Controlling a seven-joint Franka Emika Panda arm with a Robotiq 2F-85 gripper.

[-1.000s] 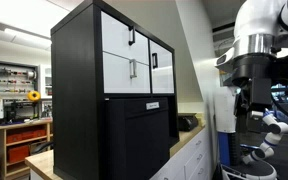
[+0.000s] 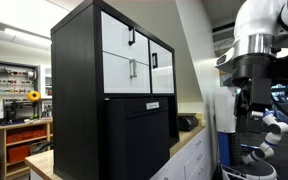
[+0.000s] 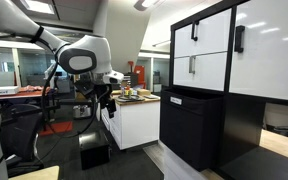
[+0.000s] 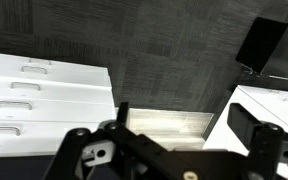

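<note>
My gripper is open in the wrist view, its two dark fingers wide apart and nothing between them. Exterior view 1 has the gripper (image 2: 250, 112) at the right, clear of the cabinet. The black cabinet (image 2: 79, 100) has white fronts (image 2: 117, 38) with handles in its upper part. Lower down is a black front (image 2: 139, 135) with a small white label. From exterior view 2, the gripper (image 3: 97, 95) hangs in the air left of the cabinet (image 3: 246, 95), with a wide gap between them. All the cabinet's white doors look closed.
White drawers (image 4: 29, 103) with metal handles lie below in the wrist view, beside dark floor (image 4: 164, 60). A white counter unit (image 3: 134, 122) stands behind the arm. A dark box (image 3: 95, 150) is on the floor. Open air separates the arm from the cabinet.
</note>
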